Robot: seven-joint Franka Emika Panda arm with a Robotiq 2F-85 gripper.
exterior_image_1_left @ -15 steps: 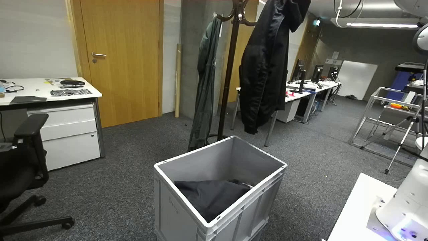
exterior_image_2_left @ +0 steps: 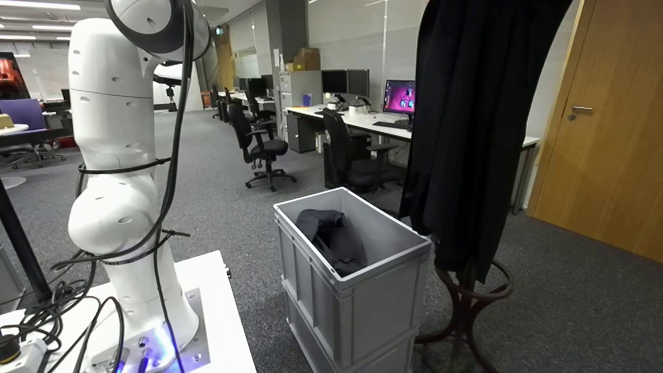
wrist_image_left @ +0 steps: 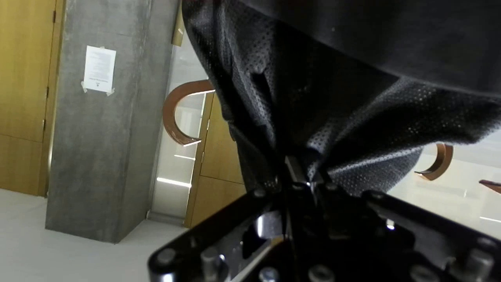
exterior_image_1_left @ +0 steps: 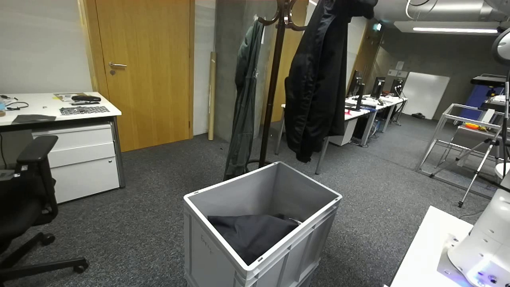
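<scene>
A black jacket [exterior_image_1_left: 318, 76] hangs high beside the coat stand [exterior_image_1_left: 276, 67], its top cut off by the frame edge. It shows again as a long dark drape [exterior_image_2_left: 481, 124] in exterior view 2. In the wrist view, perforated black cloth [wrist_image_left: 371, 112] gathers into folds at my gripper, which is shut with the fabric pinched at its fingertips. Whether the jacket still touches the stand is hidden. Below stands a grey crate [exterior_image_1_left: 229, 184] with a dark garment [exterior_image_1_left: 253, 234] lying in it; the jacket's lower end is above and behind its rim.
A dark green coat [exterior_image_1_left: 244, 100] hangs on the stand's other side. The stand's curved wooden hooks [wrist_image_left: 174, 110] are close to the cloth. My arm's base [exterior_image_2_left: 149, 323] sits on a white table [exterior_image_2_left: 217, 304]. Open carpet surrounds the crate.
The jacket's upper part has shifted right and its folds have turned. Its lower end hangs slightly lower and further right. The cable at the top right has also moved right.
</scene>
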